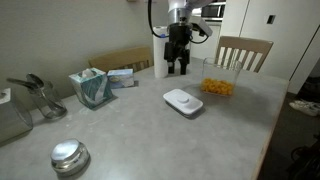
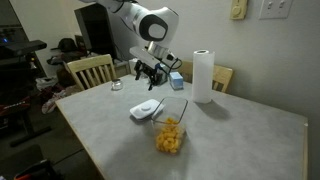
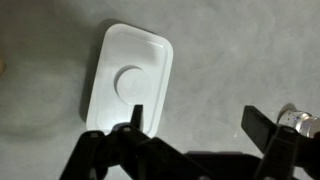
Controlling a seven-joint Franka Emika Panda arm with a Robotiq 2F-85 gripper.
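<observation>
A white rounded lid with a round knob lies flat on the table; the wrist view shows the same lid from above. My gripper hangs over the table behind the lid, clear of it. In the wrist view the gripper's two dark fingers stand wide apart, with nothing between them. Beside the lid stands a clear container with orange pieces at its bottom, its top uncovered.
A paper towel roll stands upright near the back edge. There is a patterned box on the left, with a blue-white packet beside it. A silver round object sits at the front left. Much of the middle table is bare.
</observation>
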